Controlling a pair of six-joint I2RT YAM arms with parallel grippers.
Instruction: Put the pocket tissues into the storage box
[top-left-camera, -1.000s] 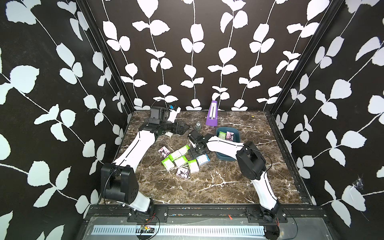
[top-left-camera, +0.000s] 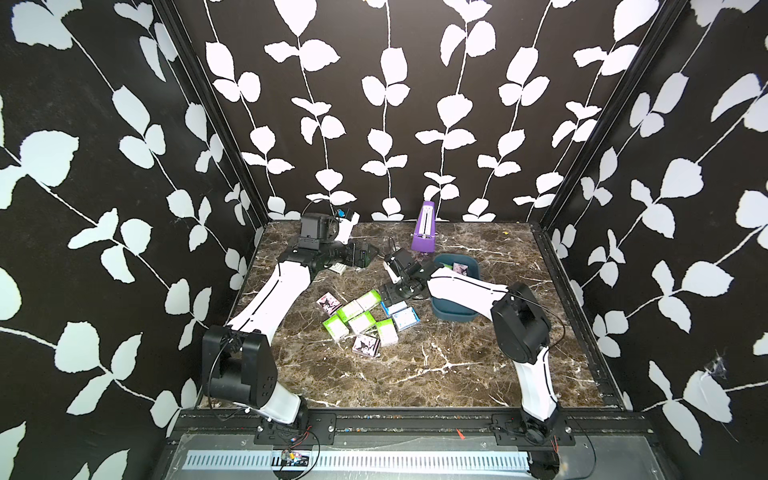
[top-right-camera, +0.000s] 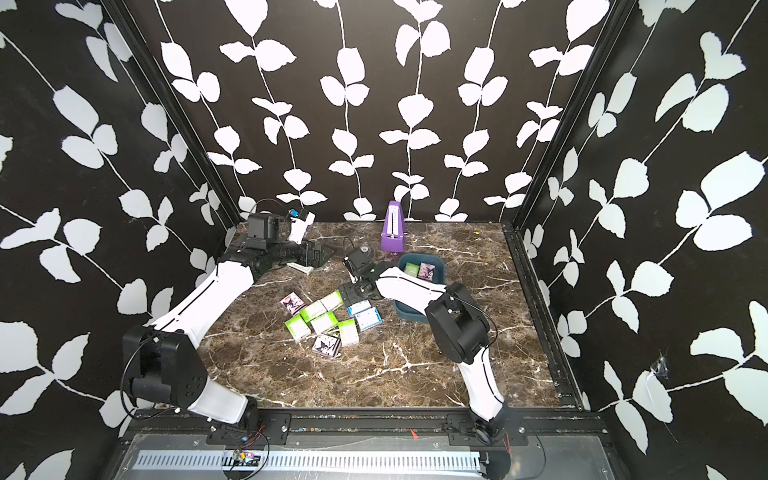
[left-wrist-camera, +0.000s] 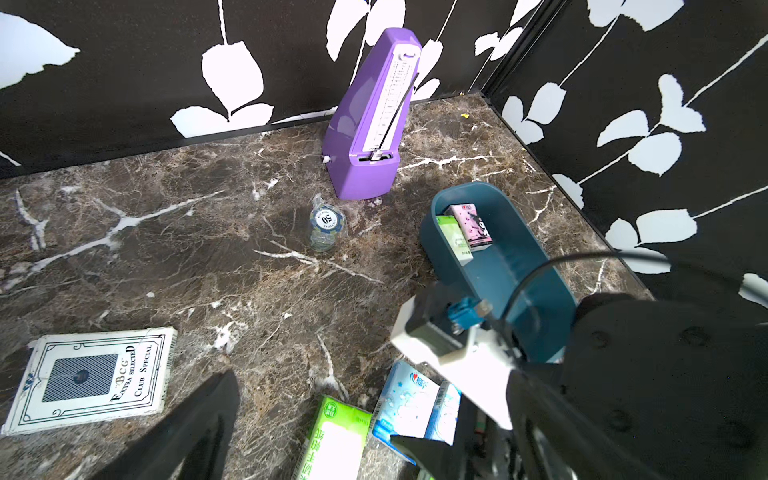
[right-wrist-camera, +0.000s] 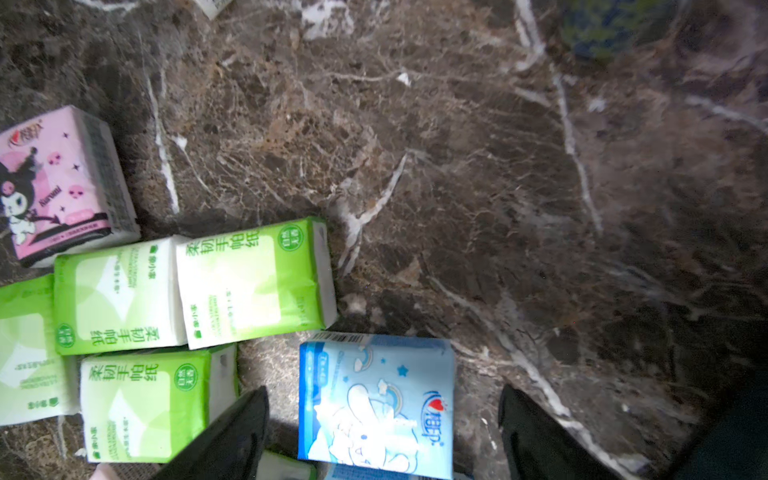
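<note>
Several pocket tissue packs lie grouped on the table: green-and-white ones (right-wrist-camera: 248, 284), pink ones (right-wrist-camera: 60, 188) and light blue ones (right-wrist-camera: 380, 404). In the right wrist view my right gripper is open, one blue pack showing between its fingers with a gap on either side. The dark teal storage box (left-wrist-camera: 524, 264) holds a green pack (left-wrist-camera: 453, 238) and a pink pack (left-wrist-camera: 470, 225) at its far end. My left gripper (top-left-camera: 369, 254) hovers left of the right one; its fingers (left-wrist-camera: 196, 428) stand wide apart, with nothing held.
A purple metronome (left-wrist-camera: 372, 120) stands at the back. Near it is a small clear item with a round blue label (left-wrist-camera: 326, 222). A white card box (left-wrist-camera: 92, 380) lies to the left. The table's front right is bare.
My right arm has swung right and its hand has moved slightly away from the packs, uncovering a blue pack. The left arm and the packs stay put.
</note>
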